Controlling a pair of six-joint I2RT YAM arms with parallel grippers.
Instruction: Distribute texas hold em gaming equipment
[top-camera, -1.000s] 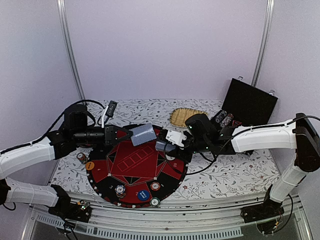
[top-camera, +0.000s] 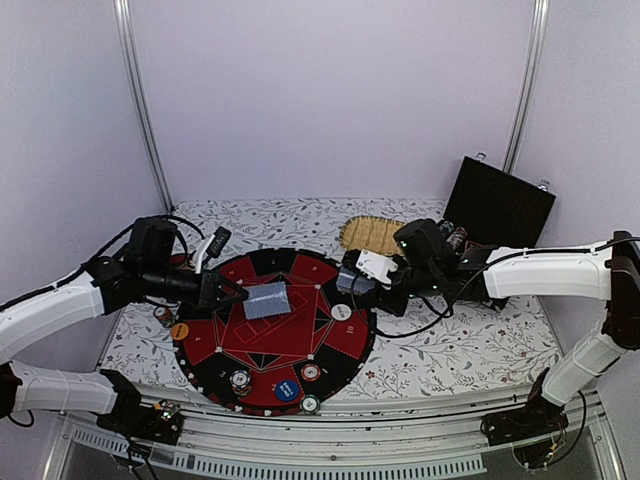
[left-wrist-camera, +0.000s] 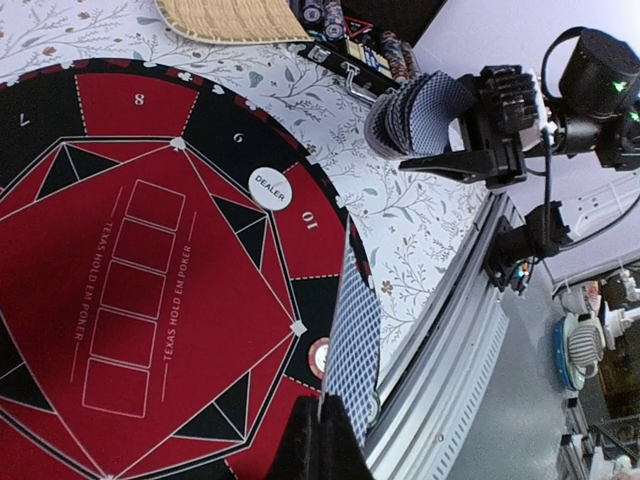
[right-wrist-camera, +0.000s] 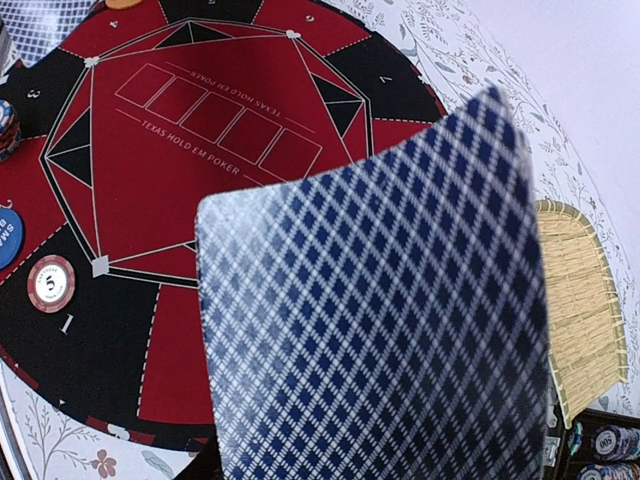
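Note:
A thin blue-and-white patterned card hangs above the red and black poker mat, held at its edge by my shut left gripper. Whether it is the only card or one of several cannot be told. My right gripper is shut on a deck of cards with the same checked back, raised near the mat's right edge. In the right wrist view this deck bends outward and hides most of the fingers.
The white dealer button lies on the mat's right side; chips and a blue button lie along its near edge. Behind stand a woven tray and an open black case holding chips. The near right cloth is clear.
My left gripper has moved left and toward the near side with its card, slowing lately. The right gripper with the deck has shifted right and slightly back, uncovering the dealer button.

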